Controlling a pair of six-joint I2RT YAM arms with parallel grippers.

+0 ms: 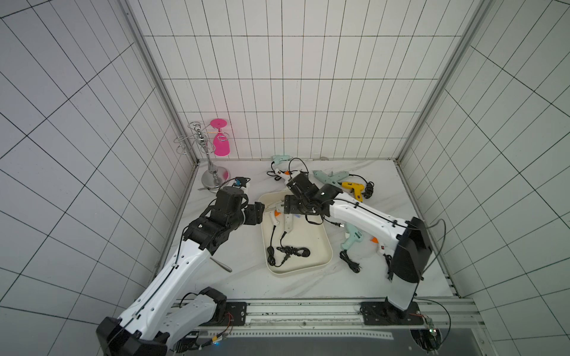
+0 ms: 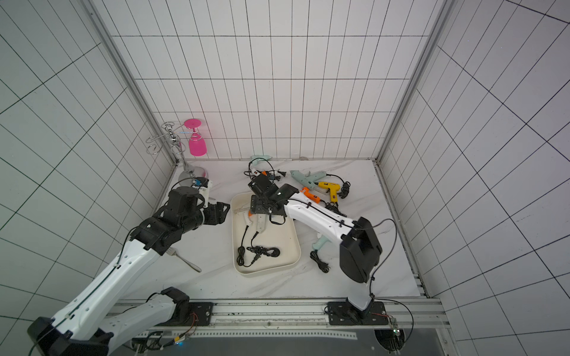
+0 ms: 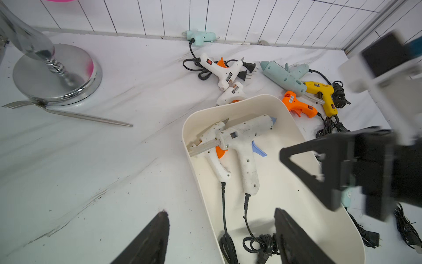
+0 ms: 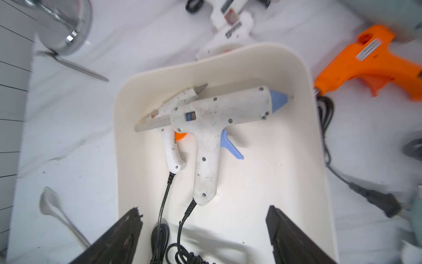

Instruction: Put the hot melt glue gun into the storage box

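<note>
The cream storage box [image 1: 327, 240] stands mid-table. Inside, a large white glue gun with blue nozzle and trigger [image 4: 205, 151] lies partly over a smaller white glue gun with an orange trigger [image 4: 172, 151]. Their black cords are coiled at the box's near end. My right gripper is open above the box, nothing between its fingers. To the left of the box, my left gripper has its fingers apart and empty. Outside, behind and to the right, lie an orange glue gun [image 3: 299, 104], a yellow one [image 3: 323, 93] and a large teal one [image 3: 281, 78].
A white glue gun [image 3: 222, 72] and another white one [image 3: 233, 93] lie close behind the box. A metal stand [image 1: 213, 176] with a pink glass [image 1: 221, 144] is at back left. A fork [image 3: 83, 116] lies near it. Tabletop, bare but for a spoon, stretches left of the box.
</note>
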